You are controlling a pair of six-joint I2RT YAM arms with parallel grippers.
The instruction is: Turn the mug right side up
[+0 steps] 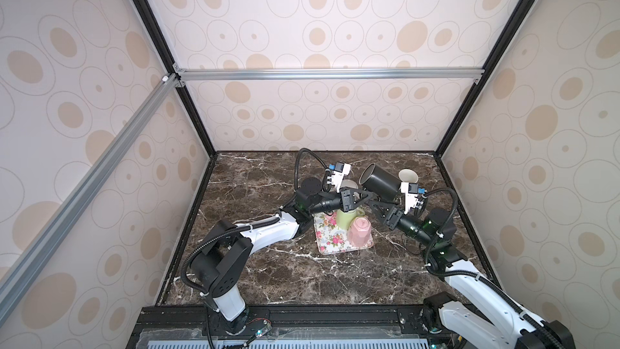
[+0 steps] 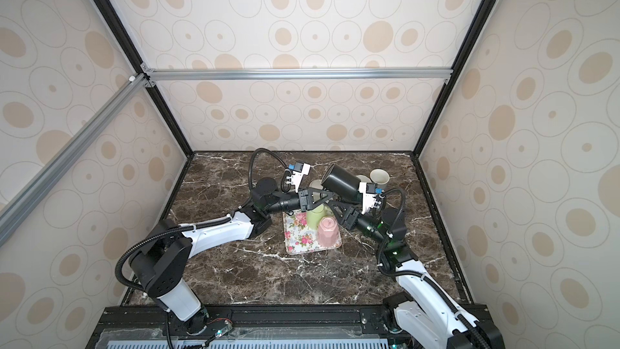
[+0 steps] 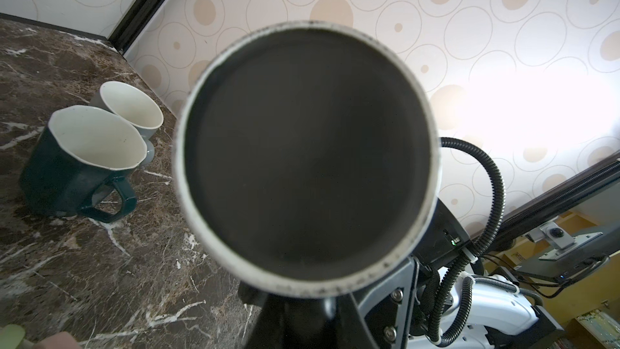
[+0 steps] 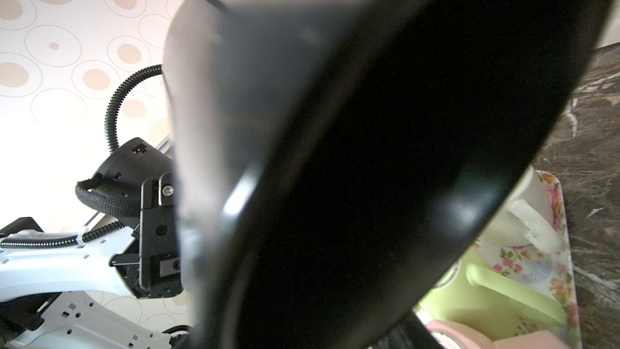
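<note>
A black mug [image 1: 381,181] with a pale rim is held tilted in the air, its base toward the upper left. My left gripper [image 1: 366,196] is shut on its handle side; in the left wrist view the dark, flat base of the mug [image 3: 310,155] fills the middle above the fingers. Close beneath the mug is my right gripper [image 2: 339,208], near the left one's fingertips. The mug's black open mouth [image 4: 387,174] fills most of the right wrist view and hides the right fingers' spacing. Whether those fingers touch the mug does not show.
Below the grippers, a floral tray [image 1: 328,246] bears a pink mug [image 1: 359,231], a light green mug [image 4: 490,290] and a white mug [image 4: 529,213]. A dark green mug [image 3: 77,161] and a white-lined cup [image 3: 132,104] stand upright at the back right.
</note>
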